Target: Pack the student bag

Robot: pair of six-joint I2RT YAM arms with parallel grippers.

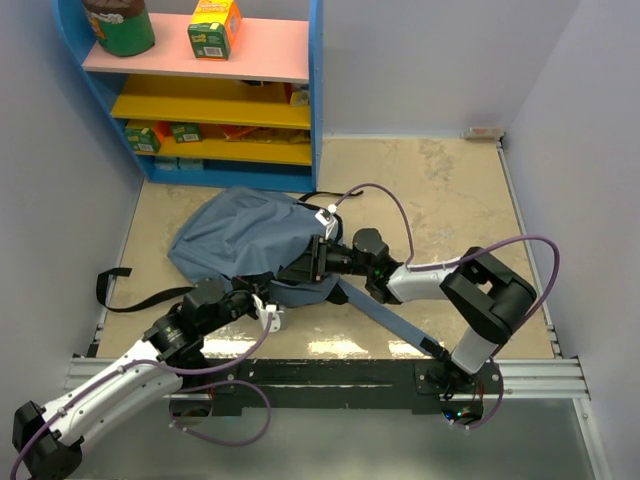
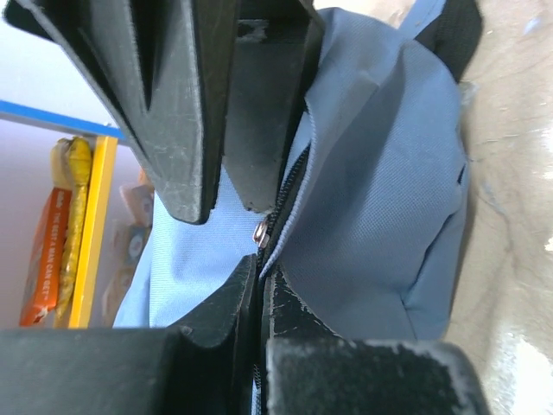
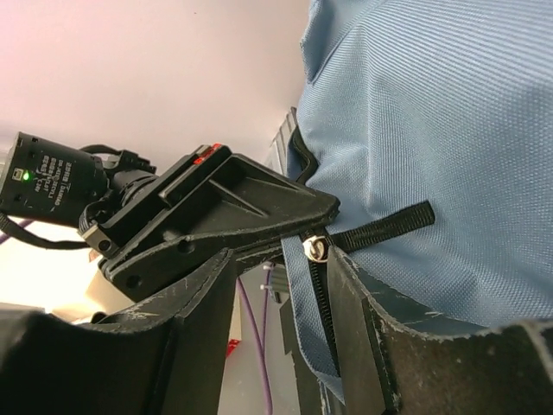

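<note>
The blue-grey bag lies on the table before the shelf, its zipper side towards the front edge. My left gripper is shut on the zippered edge, the dark teeth running between its fingers. Just beyond those tips sits the metal zipper slider, with a black pull tab sticking out to the right. My right gripper stands part open around the zippered edge. One of its fingers is close beside the slider; the pull tab is not between its fingers.
A blue shelf unit stands behind the bag, holding several boxes and packets. One bag strap trails left, another runs to the right front. Bare table lies at the back right. The two grippers are very close together.
</note>
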